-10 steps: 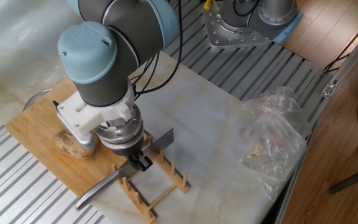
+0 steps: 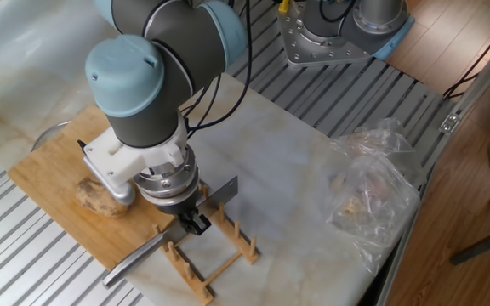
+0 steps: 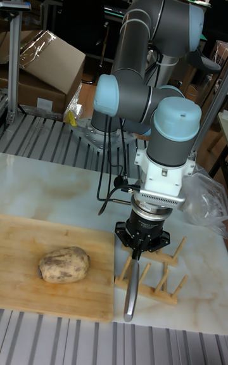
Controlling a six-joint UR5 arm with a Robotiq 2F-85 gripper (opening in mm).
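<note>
A knife with a silver handle (image 2: pixel 134 260) and a flat blade (image 2: pixel 225 192) rests across a wooden peg rack (image 2: pixel 251 254). Its handle runs alongside the edge of the wooden cutting board. My gripper (image 2: pixel 196 223) points down at the middle of the knife, by the rack's pegs. In exterior view 3 the gripper (image 3: pixel 137 250) hangs just above the knife handle (image 3: pixel 132 291), hiding the blade. Whether the fingers touch the knife, or how far apart they stand, cannot be made out. A brown potato (image 3: pixel 64 265) lies on the cutting board (image 3: pixel 40 233), left of the gripper.
A clear plastic bag (image 2: pixel 373 200) with something inside lies at the table's right edge. Bare marble-patterned tabletop (image 2: pixel 287 187) stretches between rack and bag. My arm's base (image 2: pixel 321 38) stands on the slatted metal at the back.
The arm and gripper have shifted slightly to the right and down in exterior view 2. The knife, rack and potato look unmoved.
</note>
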